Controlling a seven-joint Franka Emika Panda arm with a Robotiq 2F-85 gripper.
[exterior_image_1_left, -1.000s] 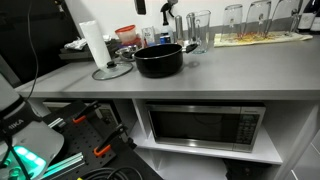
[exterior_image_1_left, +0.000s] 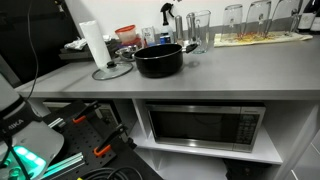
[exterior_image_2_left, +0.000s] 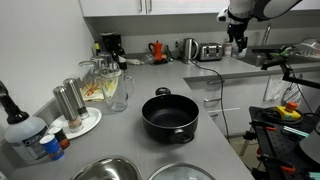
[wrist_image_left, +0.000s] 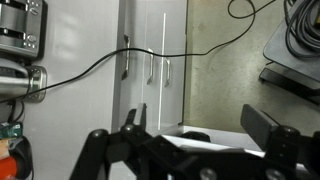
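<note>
In the wrist view my gripper stands open at the bottom edge, its dark fingers (wrist_image_left: 134, 138) wide apart. Nothing shows between them. Below it are the floor and white cabinet fronts (wrist_image_left: 160, 65) with handles. The first exterior view does not show the gripper. A black pot (exterior_image_1_left: 160, 62) stands on the grey counter near its front edge; the other exterior view shows this pot (exterior_image_2_left: 170, 117) uncovered and empty. Beside it lies a glass lid (exterior_image_2_left: 185, 172), also in the first exterior view as a flat lid (exterior_image_1_left: 112, 72).
Glass jars (exterior_image_1_left: 233, 20) and pitchers line the back. A paper towel roll (exterior_image_1_left: 95, 42) stands at the left. A microwave (exterior_image_1_left: 205, 124) sits below the counter. A loose cable (wrist_image_left: 185, 54) crosses the wrist view. The counter's right part (exterior_image_1_left: 260, 68) is clear.
The pot and lid have not moved.
</note>
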